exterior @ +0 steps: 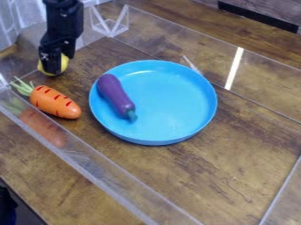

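Observation:
My dark gripper (55, 60) is low at the upper left, open, its fingers around a yellow round object (53, 67) that it partly hides. An orange toy carrot (55, 102) with green top lies just below it. A blue plate (182, 97) holds a purple eggplant (114, 94).
Clear plastic walls (106, 176) border the wooden surface (212, 171). The surface right of and below the plate is free.

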